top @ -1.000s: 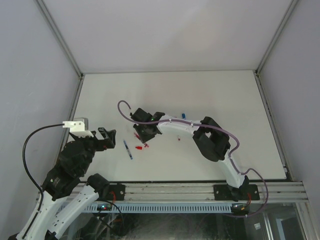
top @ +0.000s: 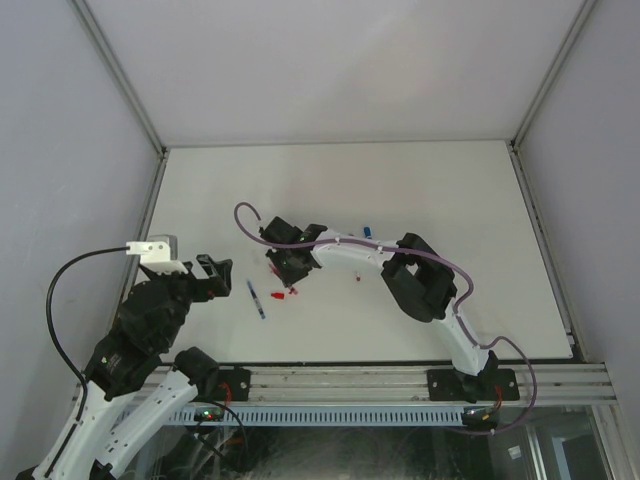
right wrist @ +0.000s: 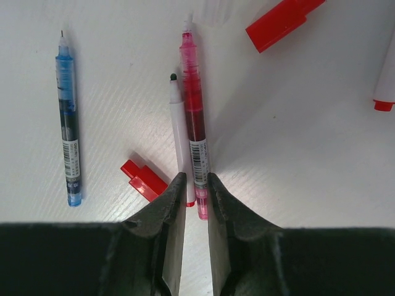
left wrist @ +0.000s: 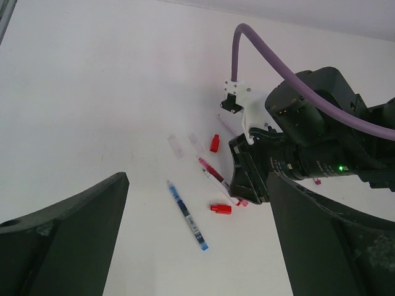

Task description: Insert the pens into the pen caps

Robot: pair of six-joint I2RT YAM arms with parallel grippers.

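Note:
A red pen (right wrist: pixel 194 111) lies alongside a white marker (right wrist: pixel 179 132) with a dark tip. Over their rear ends stands my right gripper, its fingers narrowly apart, with the pen's labelled part in the gap; whether they press on it is unclear. To the left lies a blue pen (right wrist: pixel 66 117). One red cap (right wrist: pixel 147 182) is beside the left finger, another red cap (right wrist: pixel 281 24) farther up. Clear caps (left wrist: pixel 176 147) show faintly in the left wrist view. My left gripper (top: pixel 218 274) is wide open and empty, raised at the left.
At the right of the right wrist view lies another white marker (right wrist: pixel 387 80) with a red end. A blue cap (top: pixel 367 232) sits beyond the right arm. The rear and right of the white table (top: pixel 480 220) are free.
Both arms look almost still over the last second. The right forearm has shifted very slightly; the pens and caps have not visibly moved.

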